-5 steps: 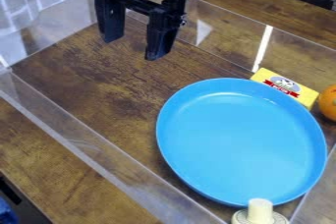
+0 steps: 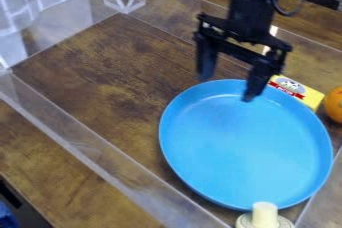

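My gripper (image 2: pixel 231 64) hangs above the back edge of a large blue plate (image 2: pixel 243 142), its dark fingers blurred and spread apart, with nothing visible between them. Beside the plate at the right lies a small yellow box (image 2: pixel 299 92) with red and white markings, partly behind the gripper.
An orange round object (image 2: pixel 330 103) sits at the right edge. A white cylindrical object (image 2: pixel 265 216) stands below the plate. Clear plastic walls border the wooden surface (image 2: pixel 87 92), which is bare left of the plate.
My gripper has moved right, from over the bare wood at the back left to above the plate's back edge and the yellow box.
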